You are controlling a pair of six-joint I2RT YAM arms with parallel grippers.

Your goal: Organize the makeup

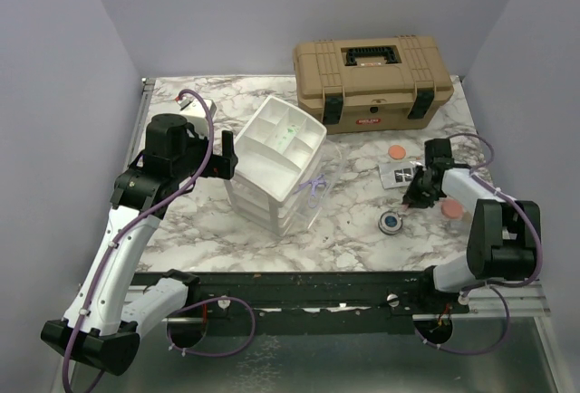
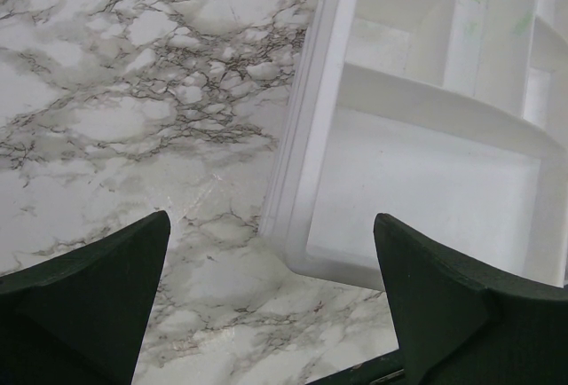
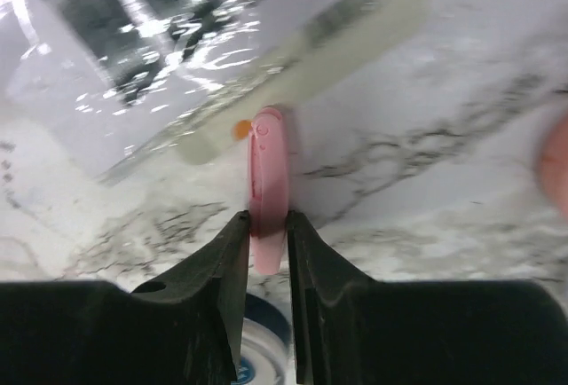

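Observation:
The white organizer (image 1: pixel 276 148) with top compartments stands at centre-left, a clear lower drawer out holding purple scissors (image 1: pixel 314 184). My left gripper is open above its left edge, empty. My right gripper is low over the table, its fingertips close around a slim pink item (image 3: pixel 269 172); whether they grip it is unclear. Beside it lie a clear packet (image 3: pixel 142 57), a round dark-and-silver container (image 3: pixel 262 345) and a pink disc (image 3: pixel 555 159).
A tan toolbox (image 1: pixel 372 94) fills the back right. An orange disc (image 1: pixel 397 152) lies before it. Bare marble (image 1: pixel 353 230) is free between organizer and small items.

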